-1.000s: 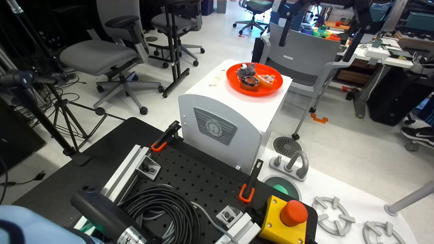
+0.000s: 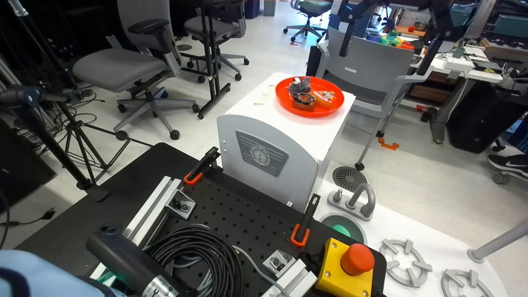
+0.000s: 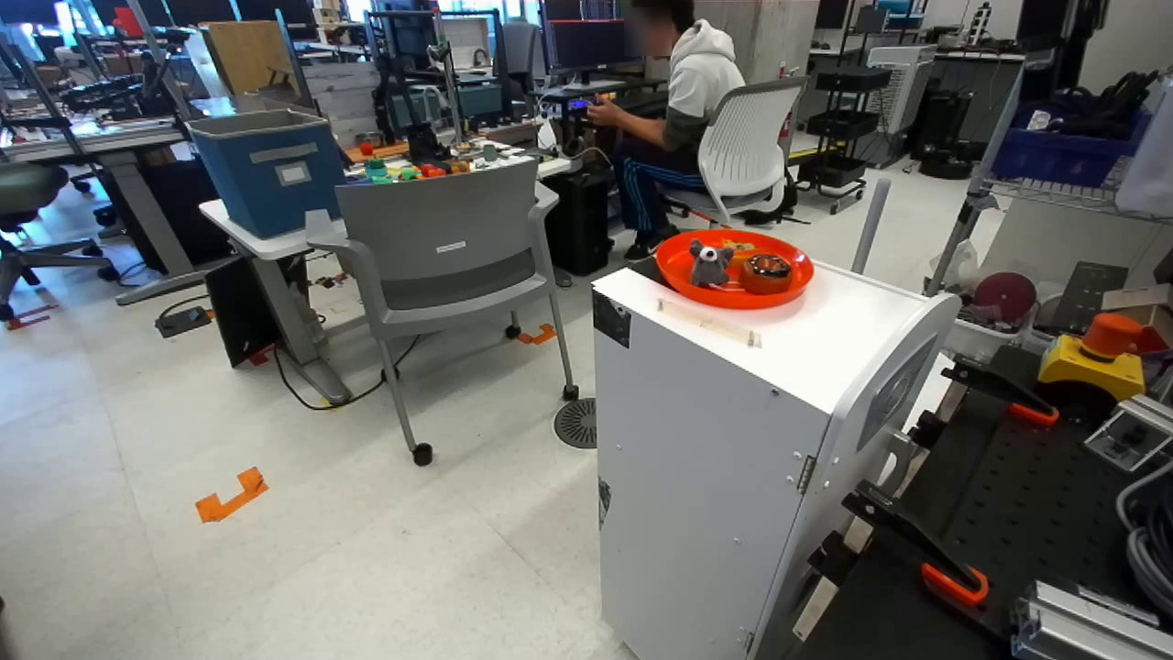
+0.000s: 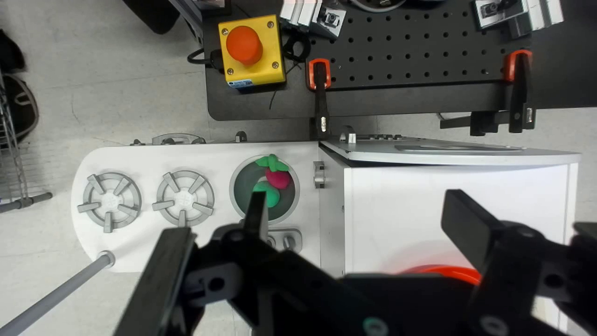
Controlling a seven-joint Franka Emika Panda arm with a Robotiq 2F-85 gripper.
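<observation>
High above the play kitchen my gripper (image 2: 388,52) hangs open, its two dark fingers (image 4: 470,227) wide apart and nothing between them. Below, on top of the white cabinet (image 2: 247,104), lies a round red-orange plate (image 2: 331,109). It bears a grey toy animal (image 3: 710,264), a brown-and-orange round piece (image 3: 766,273) and a third, orange-and-white piece (image 2: 325,96). A small grey sink (image 4: 241,190) in the white counter holds a green item (image 4: 267,193) and a dark pink item with green leaves (image 4: 278,178). In the wrist view the gripper body hides most of the plate.
Two grey burner rings (image 4: 184,199) and a grey post (image 4: 61,291) stand on the counter, with a grey tap (image 2: 365,199) beside the sink. A yellow box with a red button (image 4: 244,47) and orange-tipped clamps (image 4: 320,89) line the black table's edge. A grey chair (image 3: 456,242) stands nearby.
</observation>
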